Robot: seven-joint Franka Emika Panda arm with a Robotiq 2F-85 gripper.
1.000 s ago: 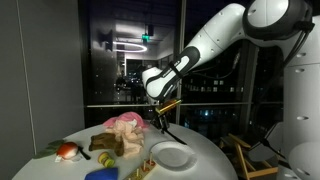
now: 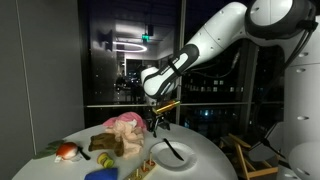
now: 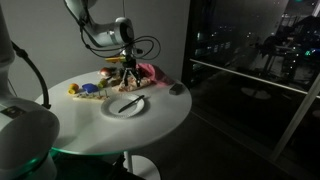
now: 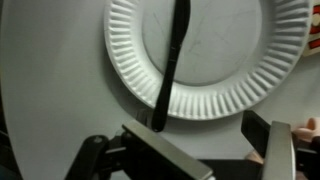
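A black knife (image 4: 172,62) lies over the near rim of a white paper plate (image 4: 125,50), its lower end out past the rim. In exterior view 1 the knife (image 2: 174,149) reaches across the far side of the plate (image 2: 192,166). My gripper is open, its fingers apart with nothing between them. The knife's lower end is close to the left finger (image 4: 165,150) in the wrist view. In exterior view 2 the gripper (image 3: 127,80) hangs just above the table beyond the plate (image 3: 108,110).
Left of the plate in exterior view 1 are a pink cloth (image 2: 125,130), a brown item (image 2: 105,142), a red item (image 2: 67,151), a blue item (image 2: 102,174) and small yellow items. A dark object (image 3: 177,89) sits near the table edge. The table's right side is mostly clear.
The knife has come down from beside the gripper onto the plate and now reaches further over it. The gripper has shifted slightly left, away from the plate.
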